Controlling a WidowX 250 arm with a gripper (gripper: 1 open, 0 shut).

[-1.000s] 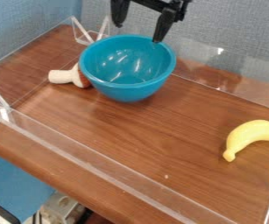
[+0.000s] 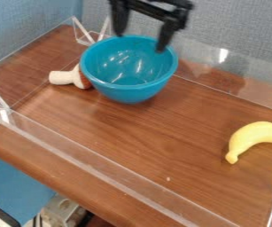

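Note:
My gripper hangs at the top centre, dark and blurred, its two fingers spread apart above the blue bowl. Nothing shows between the fingers. The bowl is upright and looks empty, on the wooden table toward the back. A white mushroom-like object lies just left of the bowl, and a yellow banana lies at the right of the table.
Clear plastic rails run along the table's front and back, with clear brackets at the left side. Grey padded walls stand behind and left. The middle and front of the table are bare.
My gripper has shifted slightly lower in the picture and now looks more blurred, its fingers still apart. The bowl, banana and white object have not moved.

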